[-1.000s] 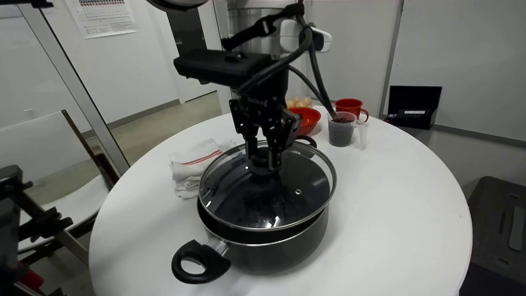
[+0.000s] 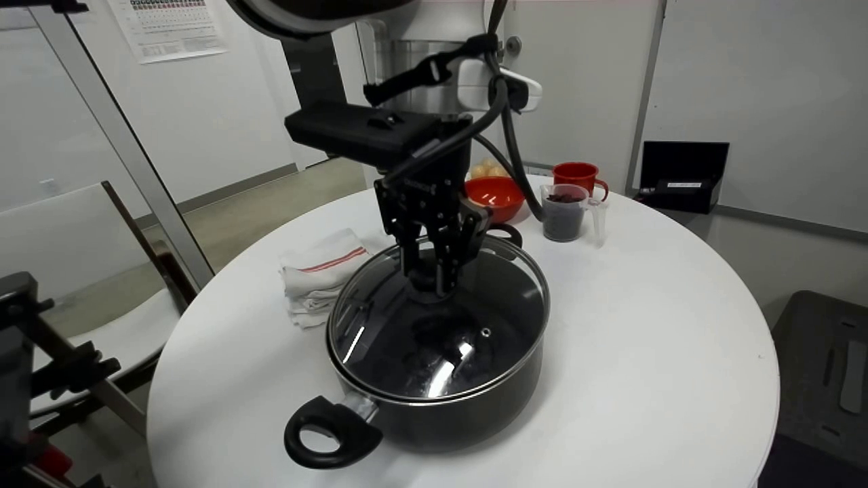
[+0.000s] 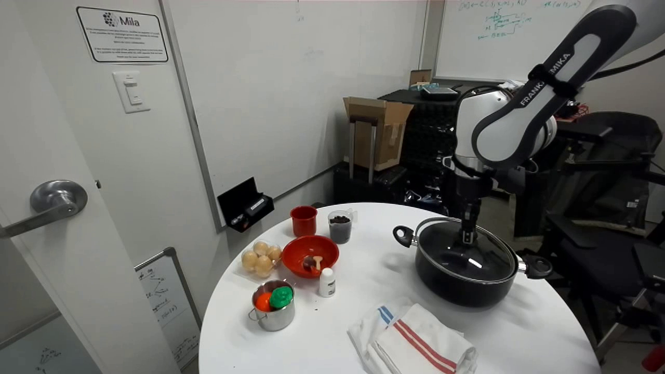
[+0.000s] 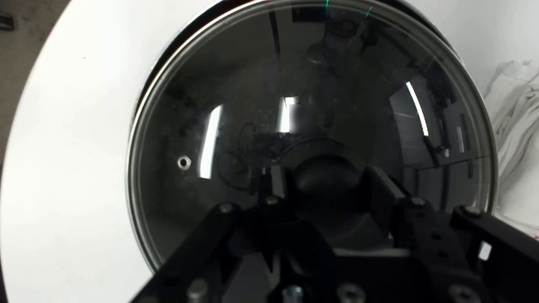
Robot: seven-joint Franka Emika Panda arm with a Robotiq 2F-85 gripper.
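A glass lid point(image 2: 496, 297) with a metal rim lies over the dark pot point(image 2: 480, 419), its front edge meeting the pot's rim in exterior view 1. My gripper point(image 2: 426, 280) points down at the lid's centre, shut on the black knob point(image 4: 328, 176), which sits between the two fingers in the wrist view. From exterior view 2, the lid point(image 3: 442, 246) looks nearly level on the pot point(image 3: 455, 289). A thin dark crescent of the pot shows past the lid's edge at the top of the wrist view. The pot's inside is hard to make out through reflections.
Beside the pot lies a folded striped towel point(image 3: 417, 343). Farther off stand a red bowl point(image 3: 330, 252), a red mug point(image 3: 304, 221), a measuring cup point(image 3: 340, 230), a white bottle point(image 3: 327, 283), a metal pot point(image 3: 277, 318) and an egg carton point(image 3: 262, 258). Table right of the pot is clear in exterior view 1.
The lid has come down with my gripper from just above the pot, closing the gap at the front. My fingers were around the knob before as well.
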